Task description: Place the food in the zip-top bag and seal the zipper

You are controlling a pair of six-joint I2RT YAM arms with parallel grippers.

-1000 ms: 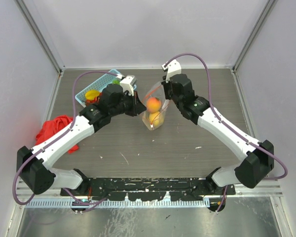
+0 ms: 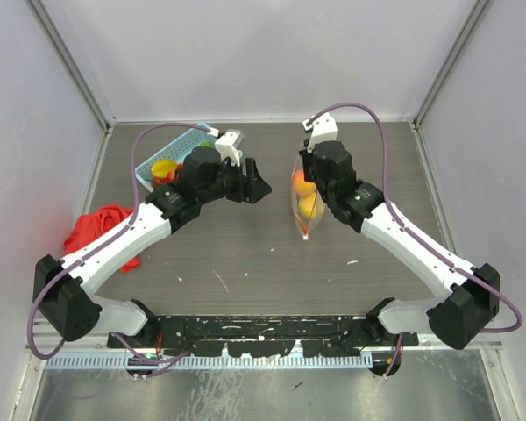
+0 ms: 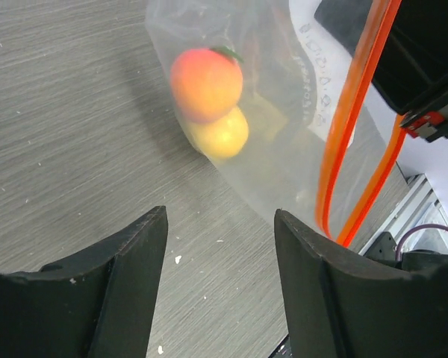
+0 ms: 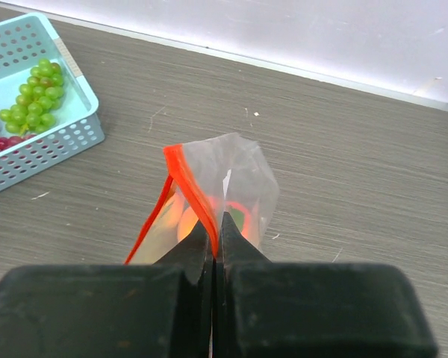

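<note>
The clear zip top bag (image 3: 276, 112) hangs from my right gripper, which is shut on the orange-edged rim of its mouth. Through the film I see a peach-coloured fruit (image 3: 206, 84) above a yellow fruit (image 3: 219, 135), low in the bag. In the left wrist view the orange zipper strips (image 3: 351, 119) stand apart at the mouth. My left gripper (image 2: 258, 178) is open to the left of the bag, its fingers (image 3: 142, 261) empty and not touching the film.
A light blue basket (image 4: 67, 149) at the back left holds green grapes (image 4: 39, 97) and other fruit. A red cloth (image 2: 96, 226) lies at the left, in front of the basket. The front middle and right of the table are bare.
My left gripper has let go of the bag's edge and opened, staying nearly in place. The right gripper has moved to the right, carrying the bag, which now hangs narrower beneath it.
</note>
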